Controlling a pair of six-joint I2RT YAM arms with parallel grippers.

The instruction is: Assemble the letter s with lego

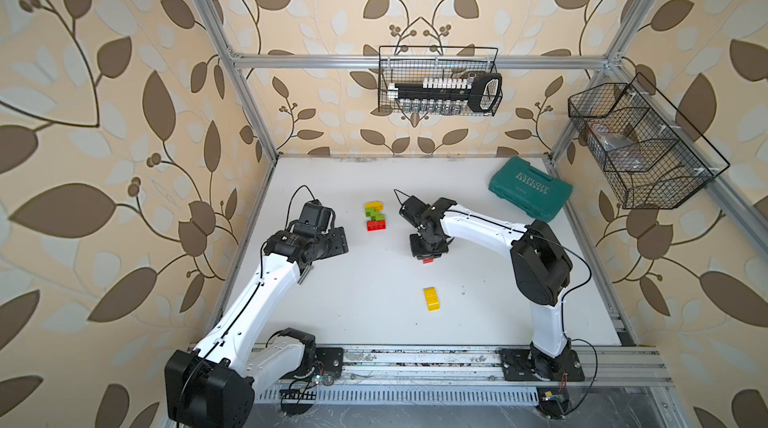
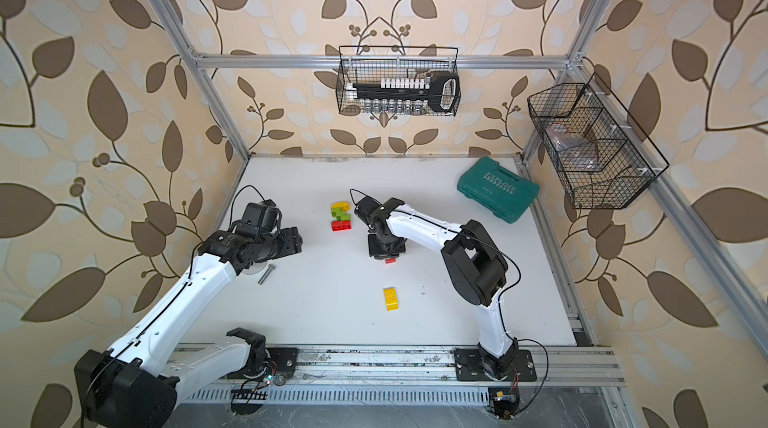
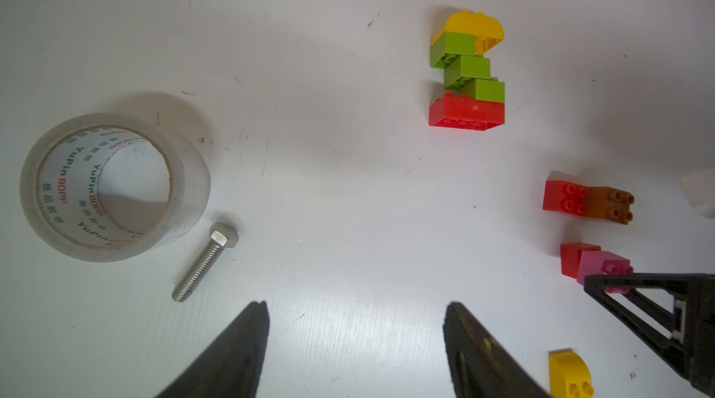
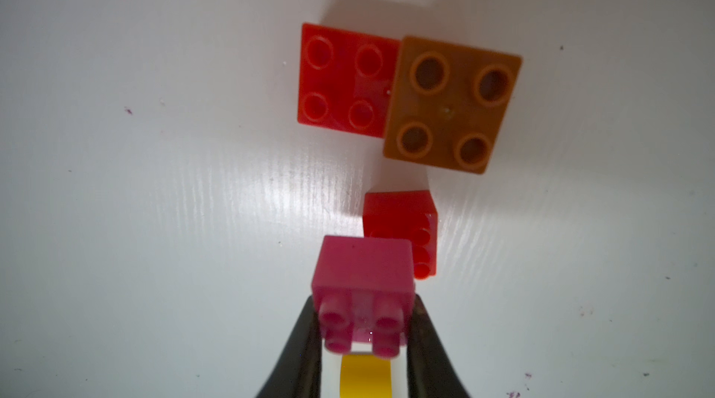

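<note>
In the right wrist view my right gripper is shut on a pink brick, its studs turned toward the camera. The pink brick hides part of a red brick; whether they touch I cannot tell. Behind these lie a red square brick and a brown one, side by side. A stack of a rounded yellow brick, several stepped green bricks and a red brick rests farther back. Nothing is between the spread fingers of my left gripper, which stands open. One yellow brick lies nearer the front.
A tape roll and a metal bolt occupy the left side of the table. At the back right sits a green case. Bare white table separates the stack from the left fingers.
</note>
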